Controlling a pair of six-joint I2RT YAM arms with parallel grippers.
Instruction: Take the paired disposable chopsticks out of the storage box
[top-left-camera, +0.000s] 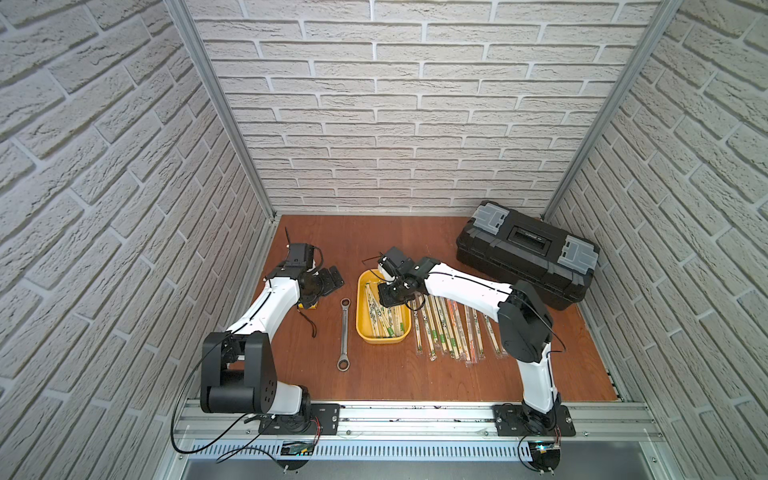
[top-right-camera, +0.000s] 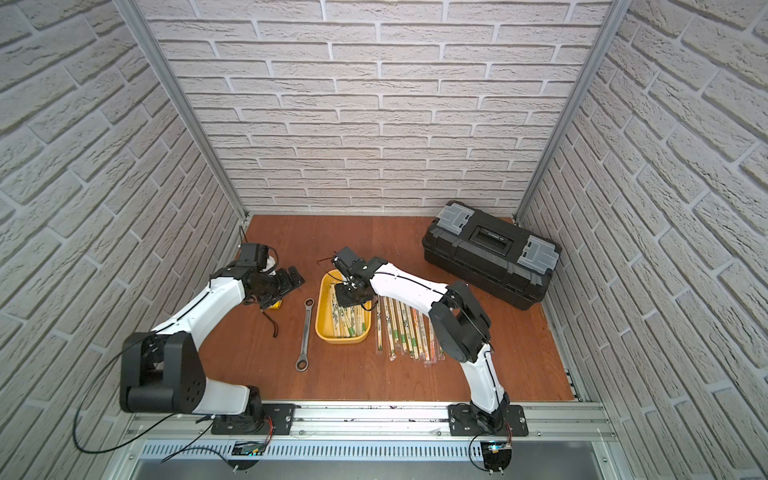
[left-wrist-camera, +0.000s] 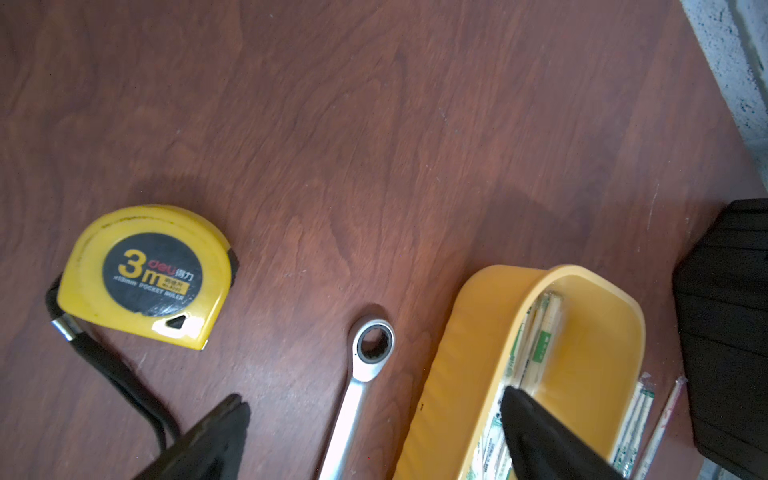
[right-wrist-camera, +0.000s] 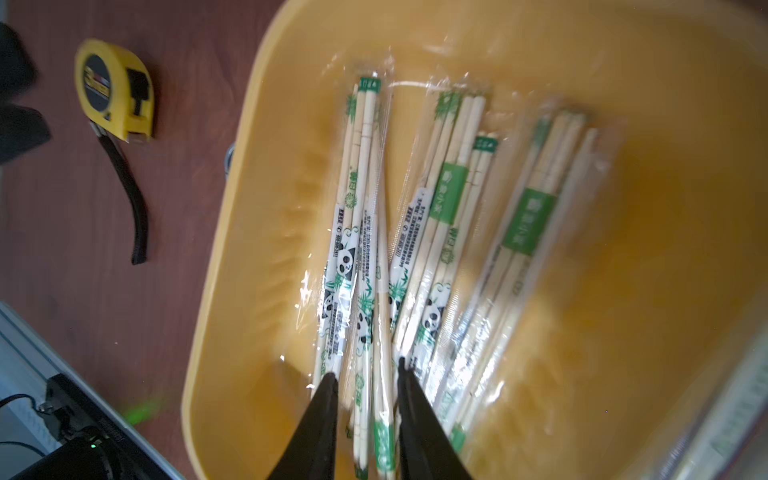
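Note:
The yellow storage box (top-left-camera: 382, 336) holds several wrapped chopstick pairs (right-wrist-camera: 448, 200), printed in green, some with pandas. My right gripper is over the box; in the right wrist view its fingertips are part open above the lower ends of the middle packs, with nothing seen held. My left gripper hangs open left of the box, over the table near the tape measure (left-wrist-camera: 144, 276) and the wrench (left-wrist-camera: 352, 408).
More wrapped chopsticks (top-left-camera: 464, 336) lie in a row right of the box. A black toolbox (top-left-camera: 524, 252) stands at the back right. The table (top-left-camera: 368, 240) is bare behind the box.

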